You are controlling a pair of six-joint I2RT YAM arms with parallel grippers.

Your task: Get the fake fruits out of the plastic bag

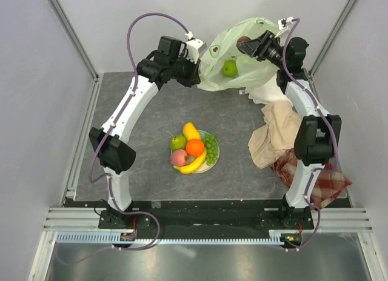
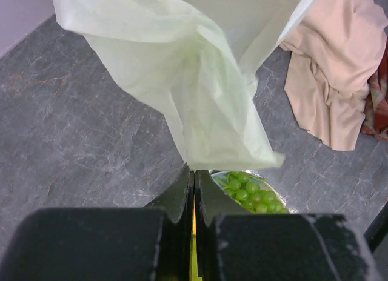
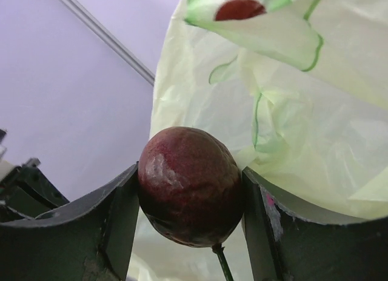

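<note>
The pale green plastic bag [image 1: 242, 69] hangs raised between the arms, a green fruit [image 1: 230, 68] inside. My right gripper [image 1: 248, 46] is shut on a dark red round fruit [image 3: 190, 186] at the bag's upper part, bag plastic behind it. My left gripper is shut at the bag's left end, the bag [image 2: 200, 93] drooping from its tips in the left wrist view.
A plate of fruits [image 1: 206, 166] with banana, orange, peach, apple and grapes [image 2: 254, 196] sits mid-table. Beige cloth [image 1: 270, 142] and a red checked cloth [image 1: 321, 187] lie at the right. The table's left part is clear.
</note>
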